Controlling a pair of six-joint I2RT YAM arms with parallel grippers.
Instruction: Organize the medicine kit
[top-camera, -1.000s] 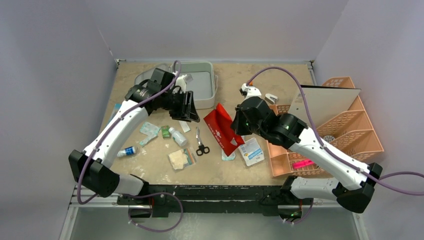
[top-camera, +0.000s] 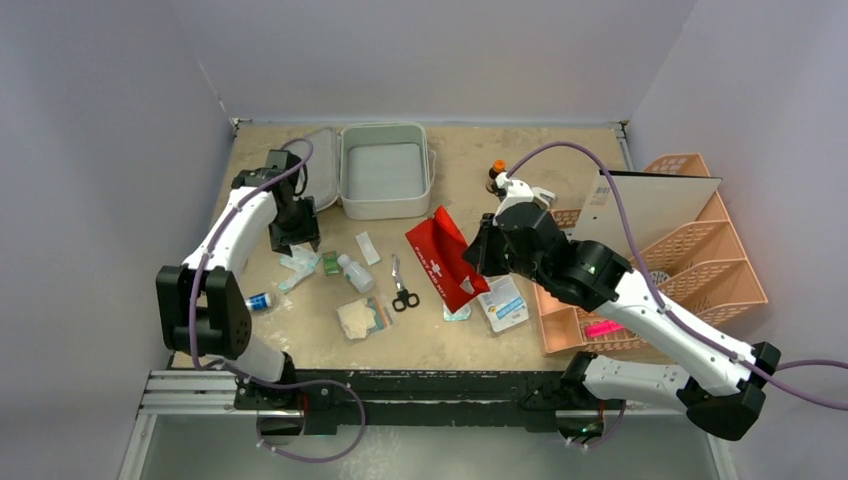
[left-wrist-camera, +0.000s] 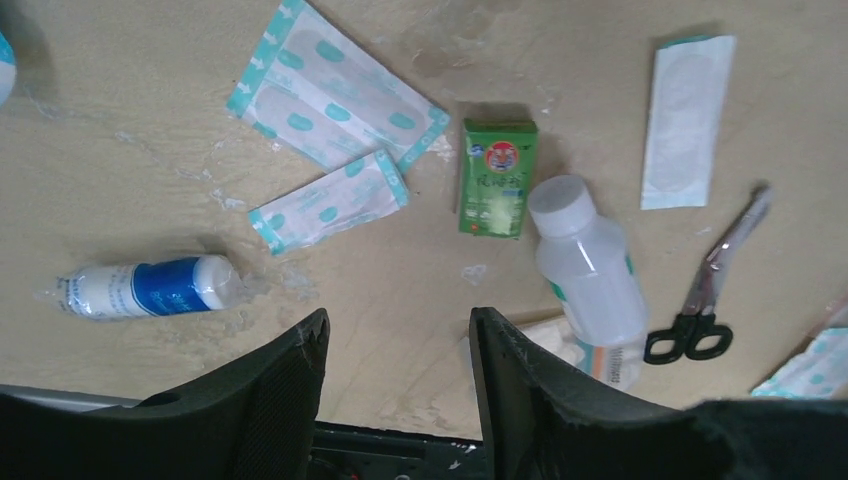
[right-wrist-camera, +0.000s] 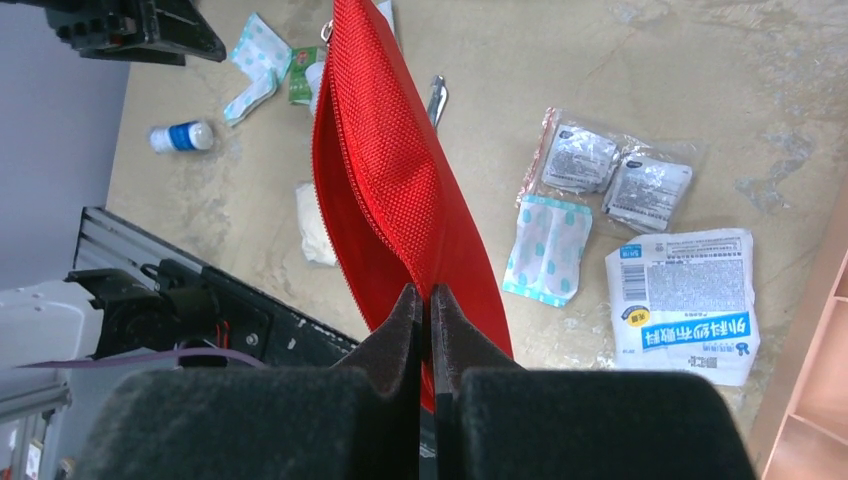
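Note:
The red pouch (right-wrist-camera: 400, 190) hangs from my right gripper, its fabric pinched between the shut fingertips; from above, the pouch (top-camera: 440, 255) tilts over the table's middle. My left gripper stands open above the left side of the table, nothing between its fingers. In the left wrist view a green box (left-wrist-camera: 498, 180), a white bottle (left-wrist-camera: 592, 262), bandage packets (left-wrist-camera: 338, 90), a blue-labelled vial (left-wrist-camera: 150, 287) and black-handled scissors (left-wrist-camera: 708, 285) lie beyond it. A bag of cotton (top-camera: 362, 317) lies near the front.
An empty grey-white container (top-camera: 385, 205) stands at the back, its lid to the left. The orange organizer (top-camera: 700, 215) fills the right side. A white packet (right-wrist-camera: 690, 300) and sachets in clear bags (right-wrist-camera: 618, 175) lie right of the pouch. A brown bottle (top-camera: 495, 172) stands at the back.
My left arm has swung leftward, away from the container and pouch, its gripper now over the left side. The right arm and the red pouch have hardly moved.

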